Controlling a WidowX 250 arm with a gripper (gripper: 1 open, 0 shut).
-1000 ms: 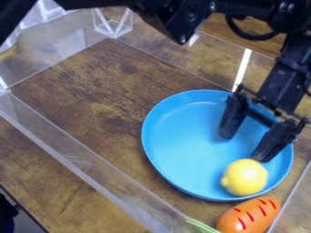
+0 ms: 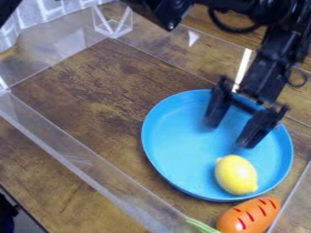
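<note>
My dark gripper (image 2: 235, 126) hangs over the right half of a blue plate (image 2: 172, 144), its fingers spread open and slightly blurred, with nothing visible between them. A yellow oval object (image 2: 237, 174), like a lemon, rests on the plate just below the fingertips, apart from them. An orange carrot-like object (image 2: 248, 215) lies outside the plate at the bottom right.
The wooden table (image 2: 85, 91) is clear to the left of the plate. Clear walls run along the top left, lower left and right. My arm and cables fill the top right.
The gripper has lifted slightly and shifted. The yellow object has moved a little on the plate since about a second ago.
</note>
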